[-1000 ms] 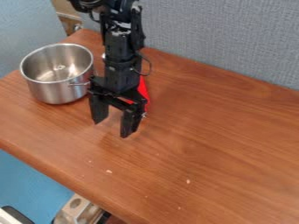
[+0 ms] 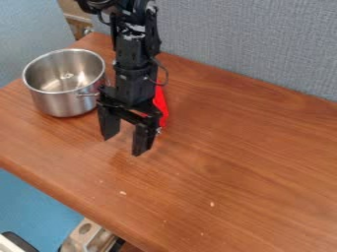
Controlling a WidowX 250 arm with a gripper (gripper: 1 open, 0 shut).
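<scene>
My gripper [image 2: 125, 134] is open, its two dark fingers pointing down over the wooden table [image 2: 237, 177]. It is right of a steel pot [image 2: 59, 84] at the upper left. A red object [image 2: 161, 106] lies behind the gripper, mostly hidden by it; what it is I cannot tell. I see nothing between the fingertips.
The table is bare across the right and front. Its left edge borders a blue surface [image 2: 27, 207] at lower left, with a metal bracket near the edge. A grey wall [image 2: 250, 39] stands at the back.
The gripper has shifted very slightly to the left since a second ago. The pot and red object look unmoved.
</scene>
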